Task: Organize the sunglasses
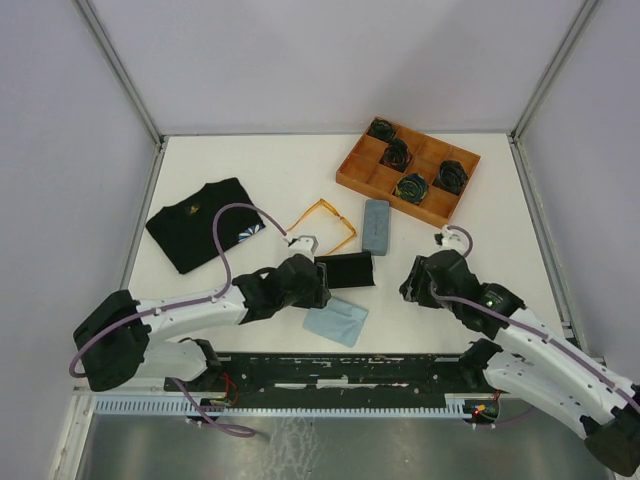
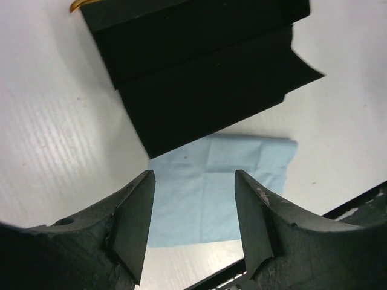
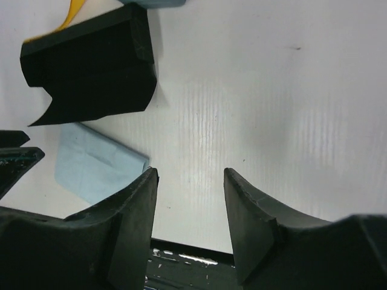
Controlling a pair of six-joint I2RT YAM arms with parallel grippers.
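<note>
Yellow-orange sunglasses lie with their arms spread behind the black case, near the middle of the table in the top view. The case shows its flap folded out toward the cloth in the left wrist view. In front of it, a light blue cloth is spread flat. My left gripper is open above the cloth, close to the flap's edge, with nothing held. To the right, over bare table, my right gripper stands open and empty.
A grey-blue case lies right of the sunglasses. Beyond it sits a wooden compartment tray with several dark rolled items. A folded black shirt occupies the left. The right side of the table is clear in front of the tray.
</note>
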